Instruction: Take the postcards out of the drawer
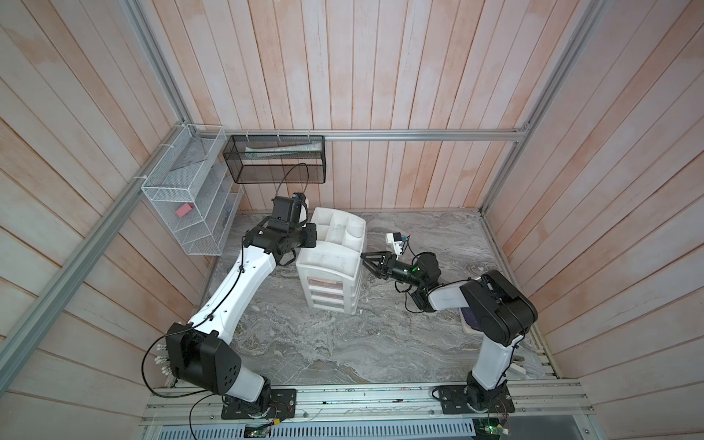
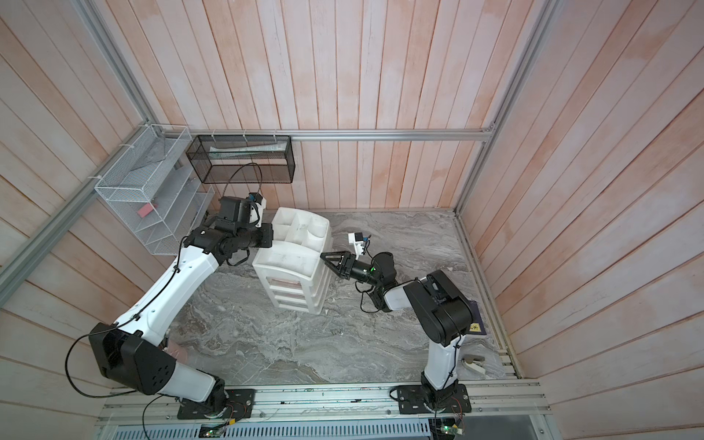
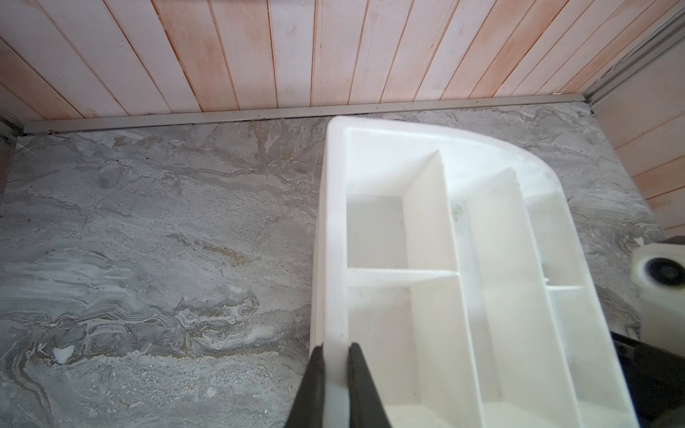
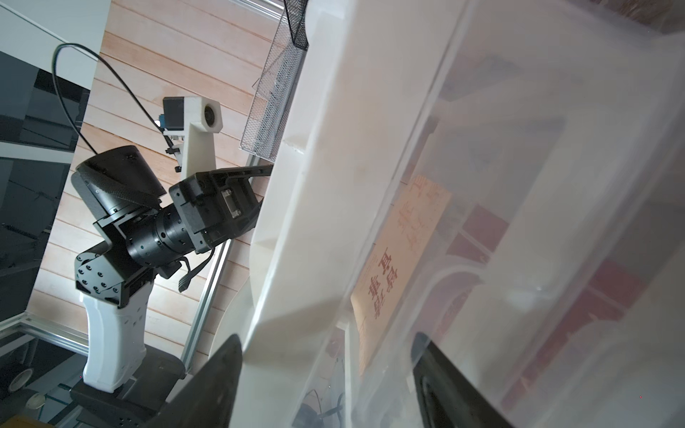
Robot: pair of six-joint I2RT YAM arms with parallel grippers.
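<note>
The white drawer unit (image 1: 328,256) stands in the middle of the floor, with an open divided tray on its top. My left gripper is shut on the tray's left rim (image 3: 335,249), one finger on either side. At the unit's right side is my right gripper, its fingers (image 4: 446,385) part open. The white frame edge and a clear drawer wall (image 4: 492,142) lie between and beyond those fingertips; I see nothing gripped. Through the clear plastic a tan card or envelope (image 4: 389,278) with printed characters shows inside. How many cards there are cannot be made out.
White wire shelves (image 1: 187,190) hang on the left wall, with a black mesh basket (image 1: 275,173) at the back. A dark flat item (image 2: 476,319) lies at the right edge. The grey floor (image 1: 293,352) in front of the unit is clear.
</note>
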